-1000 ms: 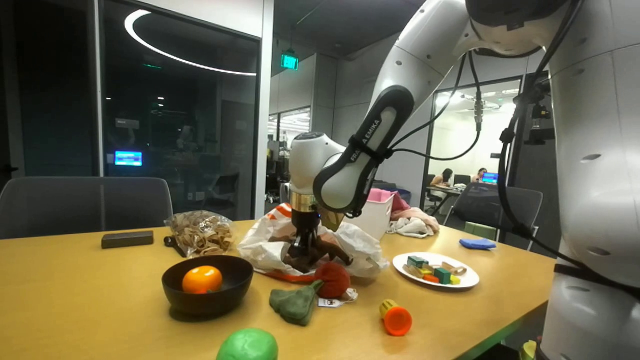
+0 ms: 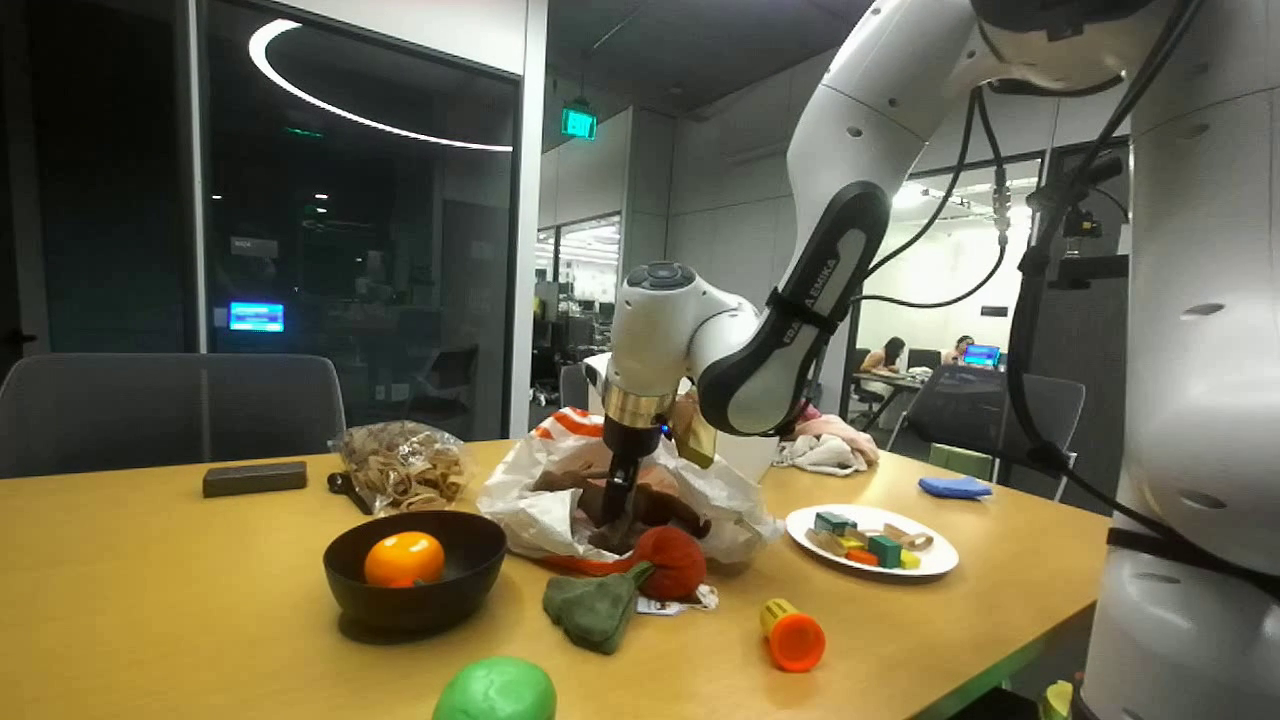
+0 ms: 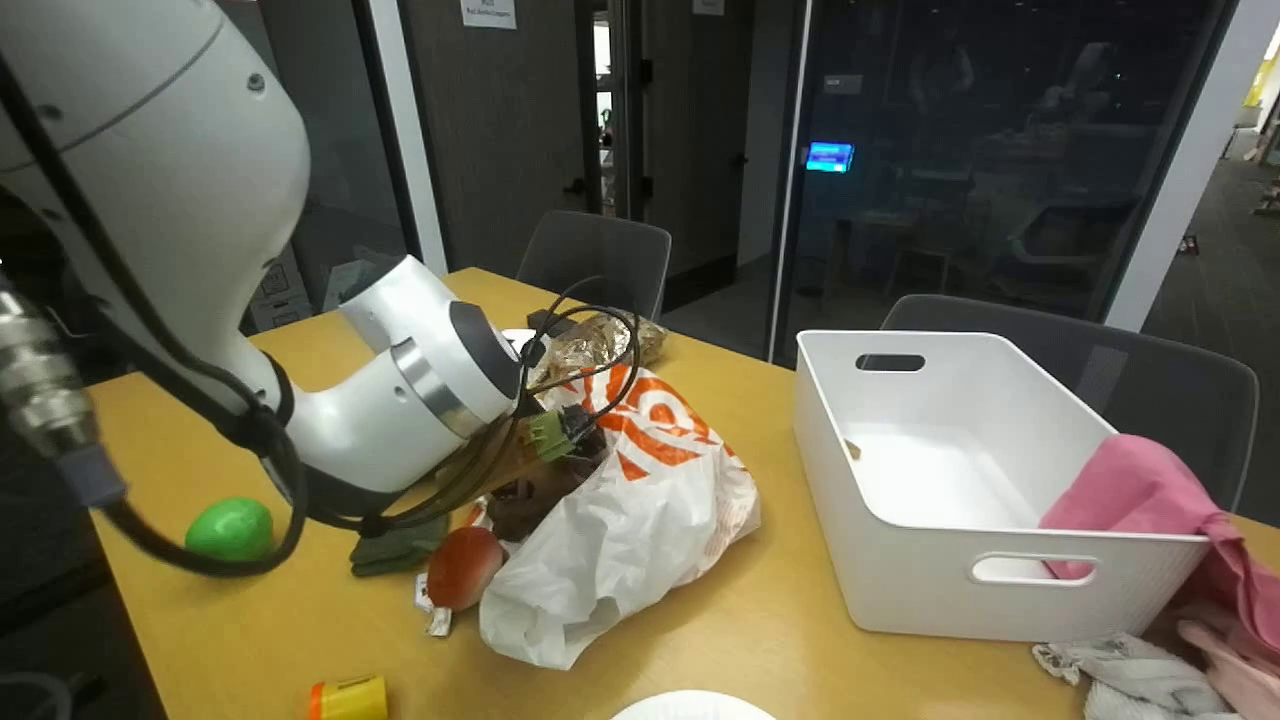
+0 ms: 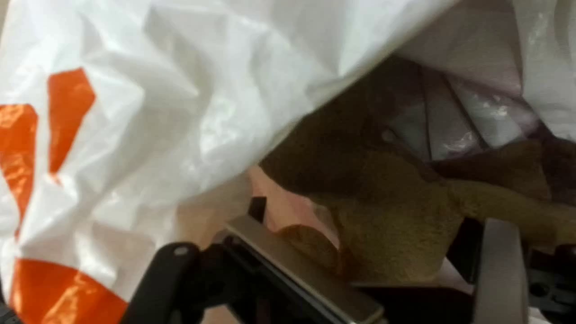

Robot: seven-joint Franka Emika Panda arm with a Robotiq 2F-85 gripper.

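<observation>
My gripper [image 2: 615, 510] points down into the mouth of a crumpled white plastic bag [image 2: 516, 510] with orange print. In the wrist view, the bag [image 4: 178, 102] covers the left and top. A soft brown plush-like thing [image 4: 389, 216] lies inside the bag, below and between my fingers. These stand apart, so the gripper is open; whether either finger touches the brown thing, I cannot tell. From the other side, the arm and cables hide the fingertips, while the bag [image 3: 648, 516] and a little brown show.
Near the bag are a red plush piece with a green one [image 2: 594, 606], a black bowl [image 2: 414, 600] holding an orange fruit, and a yellow-orange cup [image 2: 792, 636]. A plate of blocks [image 2: 930, 564] stands right. A white bin [image 3: 936, 576] sits beyond the bag.
The arm has shifted slightly right in exterior view 1, and the hand now leans, its fingertips still at the bag's mouth. The red and green pieces have moved slightly.
</observation>
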